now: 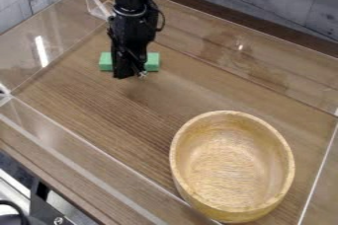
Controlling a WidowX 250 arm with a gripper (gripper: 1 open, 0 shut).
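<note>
My black gripper reaches down from the top of the view onto a small green block at the upper left of the wooden table. It covers the middle of the block, with green showing at both sides. The fingers are too dark and small to show whether they are open or shut, or whether they touch the block.
A large empty light-tan bowl stands at the lower right. The wooden table is otherwise clear in the middle and to the right. Its edge and some dark cables are at the lower left.
</note>
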